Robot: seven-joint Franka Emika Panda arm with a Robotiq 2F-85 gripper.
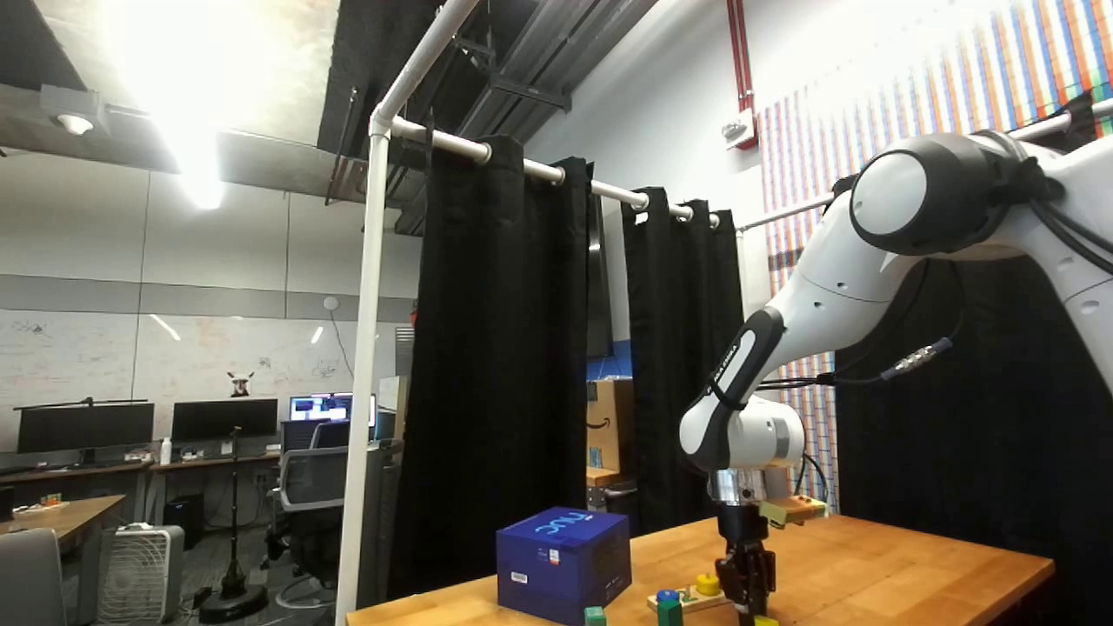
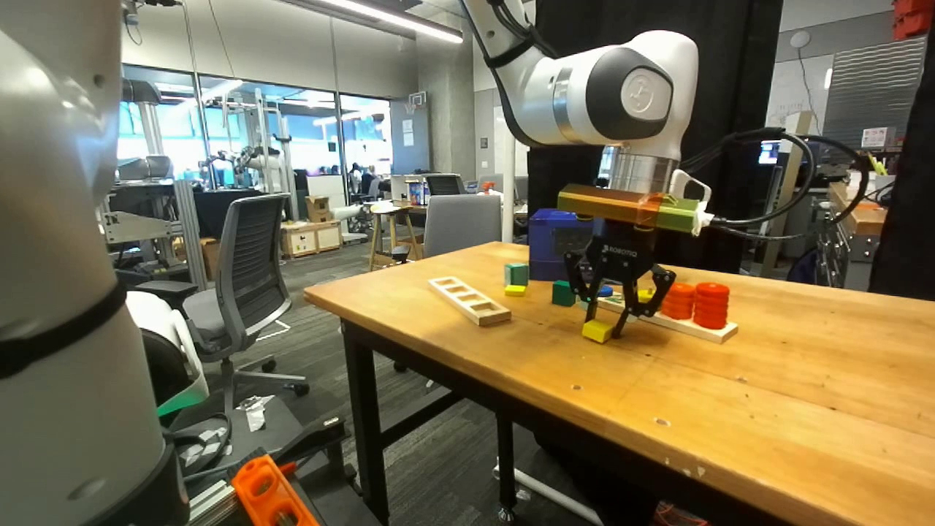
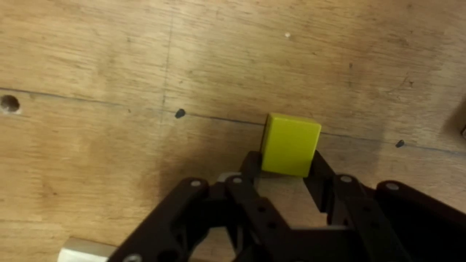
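Note:
A small yellow block [image 3: 291,145] sits between the two fingertips of my gripper, which is shut on it. In exterior view 2 the same yellow block [image 2: 597,330] is low over the wooden table or touching it; I cannot tell which. From the other side, exterior view 1 shows my gripper [image 1: 753,600] low at the table's front, with only the block's edge visible beneath it.
A wooden tray [image 2: 470,302] with empty compartments lies to the left. Near it are another yellow block [image 2: 515,290] and green blocks [image 2: 563,293]. Behind my gripper is a peg board with red rings [image 2: 711,306]; a blue box [image 2: 552,245] stands farther back.

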